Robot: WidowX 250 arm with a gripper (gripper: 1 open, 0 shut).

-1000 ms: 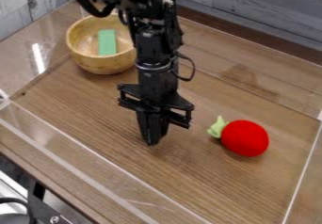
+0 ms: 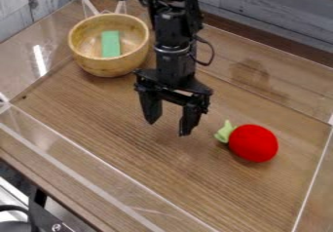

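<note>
My black gripper (image 2: pixel 170 110) hangs over the middle of the wooden table, its fingers spread open with nothing visible between them. To its right lies a red strawberry-like object (image 2: pixel 254 143) with a pale green top. At the upper left is a yellow bowl (image 2: pixel 88 58) with a light green block (image 2: pixel 112 43) inside it.
The wooden table (image 2: pixel 104 158) is clear in the front and left. There is also free room at the upper right. A dark cable (image 2: pixel 11 214) shows at the lower left edge.
The gripper has risen slightly and moved toward the back of the table, its fingers now spread wider. The bowl and red object stay where they were.
</note>
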